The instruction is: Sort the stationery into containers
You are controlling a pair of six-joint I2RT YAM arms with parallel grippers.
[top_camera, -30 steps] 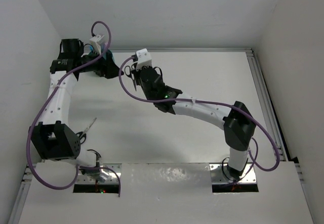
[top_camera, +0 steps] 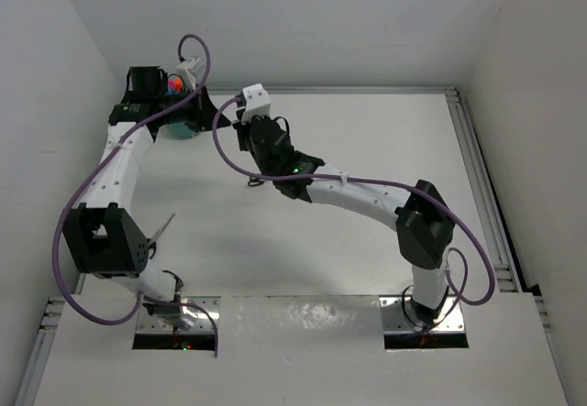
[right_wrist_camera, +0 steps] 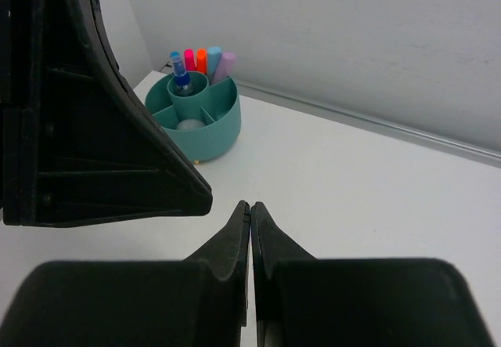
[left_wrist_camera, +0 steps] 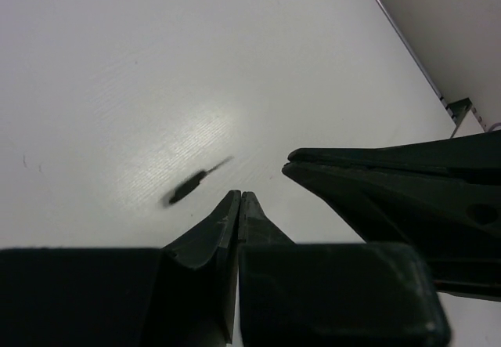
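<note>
My two grippers meet above the upper middle-left of the table, close together. The left gripper is shut, nothing visible between its fingers; below it a blurred dark object point(left_wrist_camera: 186, 186) with a thin end lies on the table. The right gripper is shut and empty. Beyond it stands the teal divided container point(right_wrist_camera: 207, 139), holding a blue pen-like item point(right_wrist_camera: 179, 75) and pink, orange and purple items. In the top view, scissors point(top_camera: 160, 228) lie at the left, and a dark looped object point(top_camera: 256, 182) lies below the right gripper.
The white table point(top_camera: 385, 122) is clear at the right and centre. Walls and metal rails border it at the back and sides.
A dark looped object that hung at the right gripper earlier now lies on the table below it. Both arms have shifted slightly; the left moved right over the last second.
</note>
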